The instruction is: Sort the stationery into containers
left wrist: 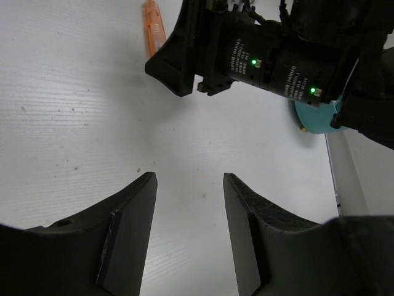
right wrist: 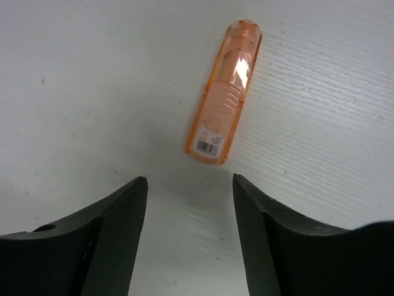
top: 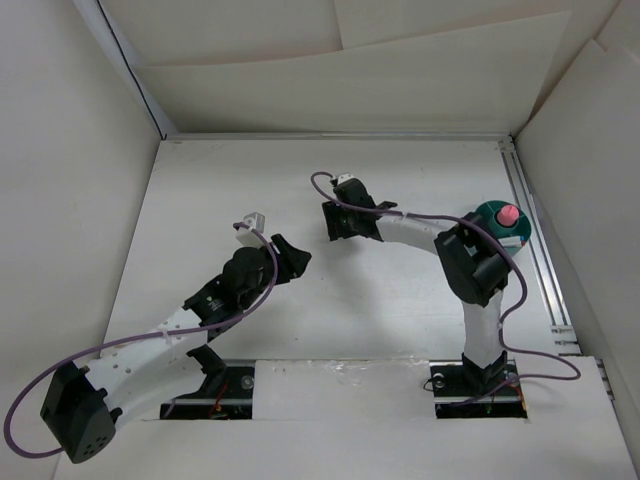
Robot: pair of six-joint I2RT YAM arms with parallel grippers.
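An orange translucent stick-shaped item with a barcode label (right wrist: 223, 98) lies on the white table, just beyond the fingertips of my open right gripper. In the top view that gripper (top: 333, 222) covers it; in the left wrist view the item (left wrist: 154, 24) shows partly behind the gripper. My left gripper (top: 291, 262) is stopped over the left-middle of the table, lower left of the right one. In the left wrist view its fingertips (left wrist: 187, 176) stand apart over bare table, with no object visible between them.
A teal round container (top: 490, 210) holding a pink item (top: 508, 214) stands at the right edge, beside the right arm. The left and back of the table (top: 220, 180) are clear. Metal rails and white walls bound the work area.
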